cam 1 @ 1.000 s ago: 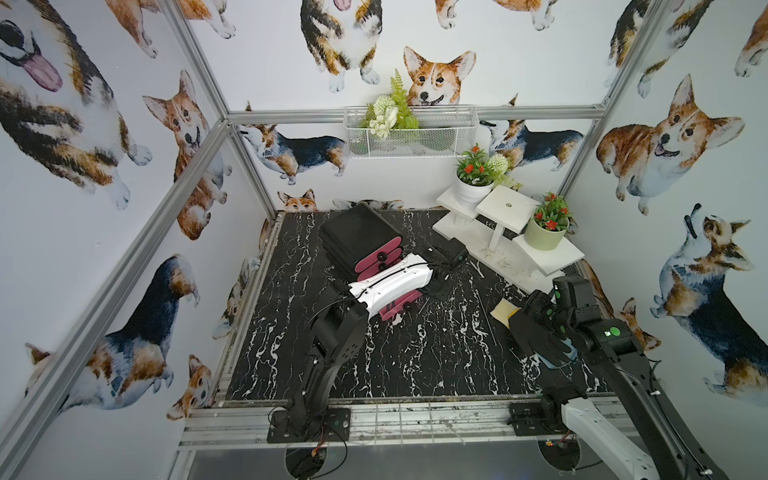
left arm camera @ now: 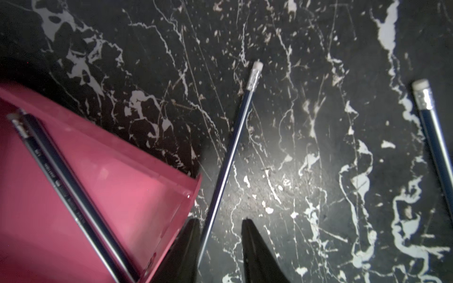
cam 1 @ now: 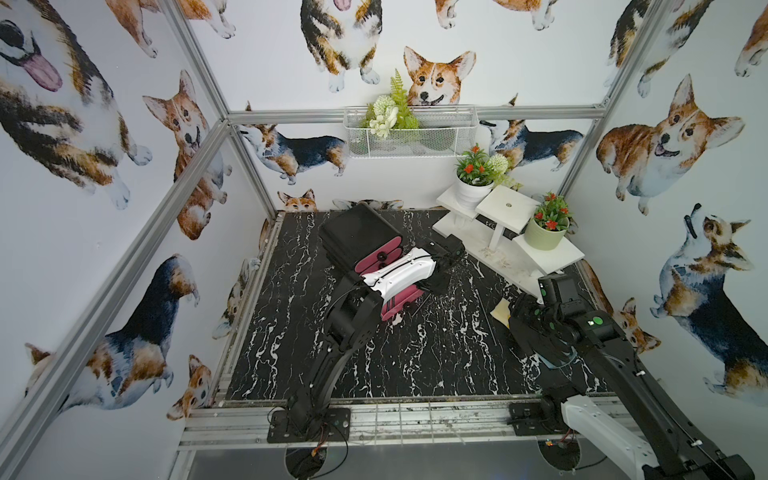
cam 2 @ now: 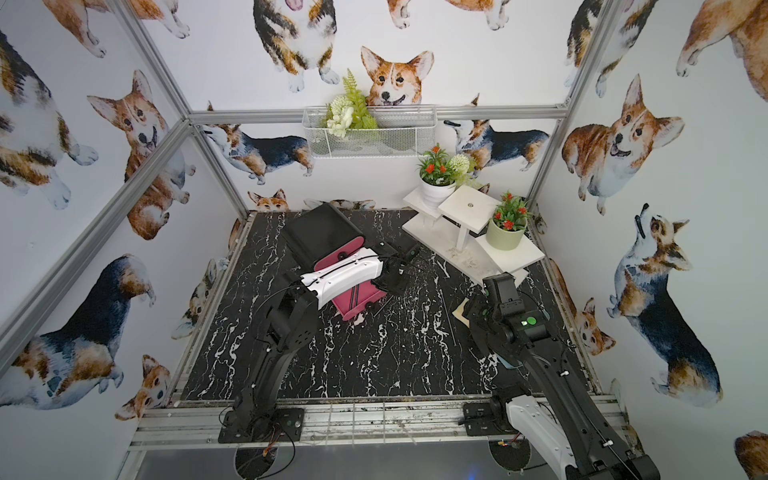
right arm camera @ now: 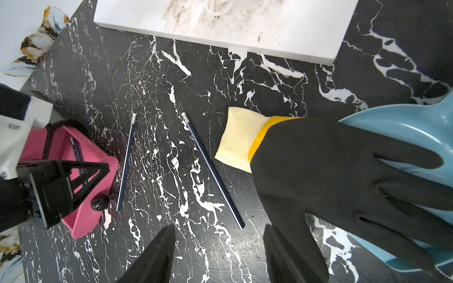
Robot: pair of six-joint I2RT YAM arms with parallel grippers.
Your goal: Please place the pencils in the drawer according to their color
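Note:
The pink drawer (left arm camera: 141, 174) stands pulled out of the black drawer box (cam 1: 360, 234); two dark blue pencils (left arm camera: 70, 184) lie in it side by side. On the marble table, a dark blue pencil (left arm camera: 231, 148) with a white eraser lies just outside the drawer's corner. Another dark blue pencil (right arm camera: 214, 172) lies farther right, near the glove. Open and empty, my left gripper is by the drawer's front corner, with the nearer loose pencil's lower part showing beyond its left finger. My right gripper is also open, nothing between its fingers.
A black glove (right arm camera: 320, 160) with a cream cuff lies over a light blue container (right arm camera: 405, 122) on the right. The white plant stand (cam 1: 496, 248) fills the back right. The front middle of the table is clear.
My left arm has moved a little right and away since a second ago. The right arm has shifted slightly left. The drawer and glove look unmoved.

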